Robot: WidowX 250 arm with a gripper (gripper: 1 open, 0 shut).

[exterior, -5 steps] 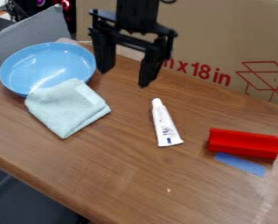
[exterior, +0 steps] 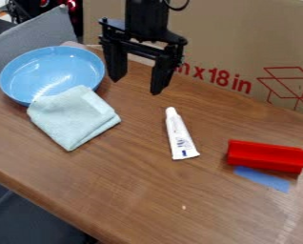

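My black gripper (exterior: 137, 67) hangs over the back middle of the wooden table, open, its two fingers apart with nothing seen between them. A white tube (exterior: 180, 133) lies on the table below and right of it. A folded pale cloth (exterior: 72, 118) lies at the left, in front of a blue bowl (exterior: 51, 71). A red block (exterior: 266, 156) rests at the right, with a blue flat strip (exterior: 260, 177) just in front of it.
A cardboard box (exterior: 250, 57) stands along the back. A grey cushion (exterior: 27, 39) is at the upper left. The front middle of the table (exterior: 154, 191) is clear.
My gripper has shifted slightly since a second ago. The objects on the table lie as before.
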